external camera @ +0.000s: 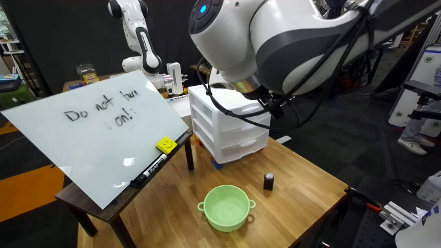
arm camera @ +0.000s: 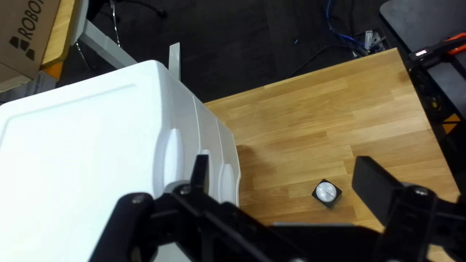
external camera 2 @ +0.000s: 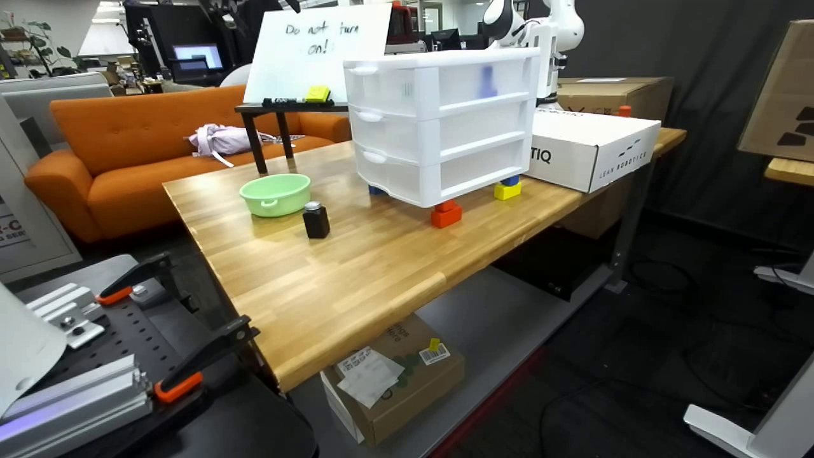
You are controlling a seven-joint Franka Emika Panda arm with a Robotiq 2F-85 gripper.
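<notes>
Wide apart in the wrist view, the fingers of my gripper are open with nothing between them. The left finger overlaps the front of a white drawer unit (arm camera: 78,131); whether it touches cannot be told. A small black shaker with a silver top (arm camera: 326,192) stands on the wooden table beyond the fingers, nearer the right one. All drawers of the unit (external camera: 244,132) look closed. A light green two-handled bowl (external camera: 226,206) sits empty on the table, left of the shaker (external camera: 268,182). My gripper is mostly hidden behind the arm in exterior view 1.
A whiteboard (external camera: 95,124) with a marker (external camera: 153,167) and a yellow eraser (external camera: 166,145) leans on a dark stand. Colored blocks (external camera 2: 447,214) sit under the drawer unit. A white box (external camera 2: 587,145) lies behind it. The table's front right area is clear.
</notes>
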